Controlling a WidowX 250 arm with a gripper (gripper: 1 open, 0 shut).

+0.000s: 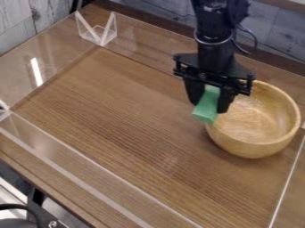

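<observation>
My gripper (210, 89) hangs over the left rim of a tan bowl (262, 120), shut on a mint green object (206, 109) that hangs tilted below it, partly in front of the bowl's left side. The bowl stands at the right of the wooden table. The fingertips are dark and partly hidden by the green object.
A clear wire-like rack or holder (98, 27) stands at the back left. The left and front of the wooden table (107, 134) are clear. A dark wall runs behind the arm. Something dark lies at the bottom left corner.
</observation>
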